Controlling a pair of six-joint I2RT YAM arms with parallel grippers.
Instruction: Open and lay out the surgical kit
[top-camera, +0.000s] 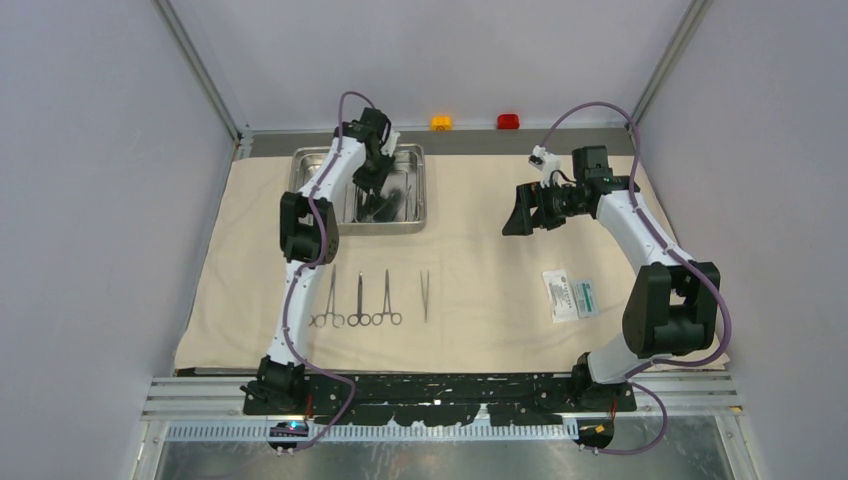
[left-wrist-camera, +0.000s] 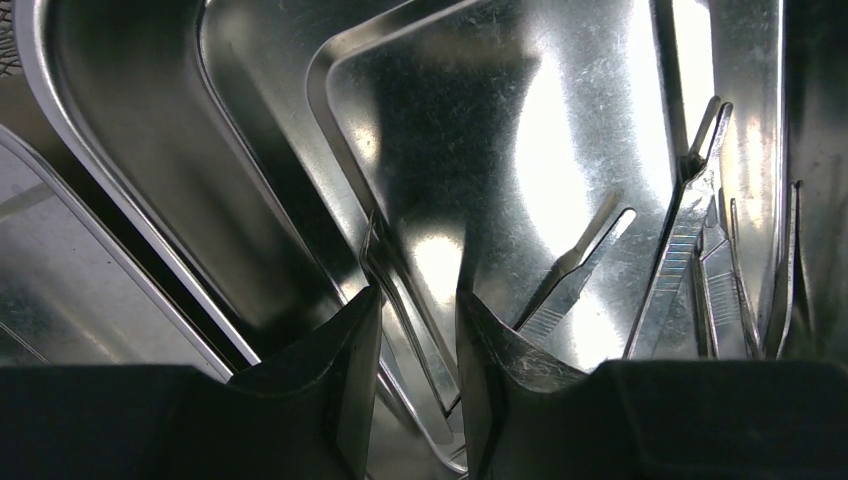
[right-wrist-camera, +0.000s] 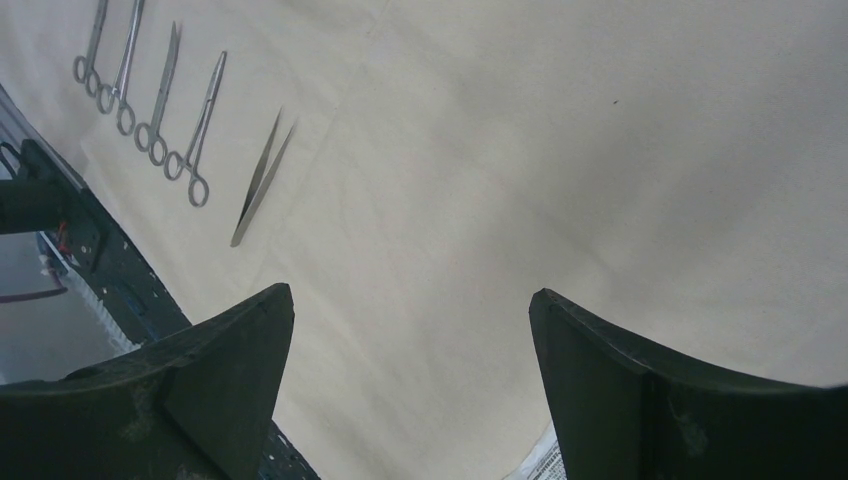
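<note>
The metal tray (top-camera: 424, 190) stands at the upper left of the cloth, with my left gripper open over it, pointing down. In the left wrist view, a thin instrument with a bent tip (left-wrist-camera: 400, 310) shows between the fingers, not clasped. To its right lie a flat handle (left-wrist-camera: 562, 295), a longer handle (left-wrist-camera: 680, 235) and slim metal pieces near the tray wall. Ring-handled instruments (top-camera: 387, 300) and tweezers (top-camera: 425, 298) lie in a row on the cloth (top-camera: 480, 280). Over bare cloth at right, my right gripper is open and empty.
A white packet (top-camera: 560, 296) and a teal-and-white packet (top-camera: 585, 298) lie at the right. Yellow (top-camera: 441, 122) and red (top-camera: 508, 121) blocks sit beyond the cloth's back edge. Mid-cloth is clear; the left arm covers part of the instrument row.
</note>
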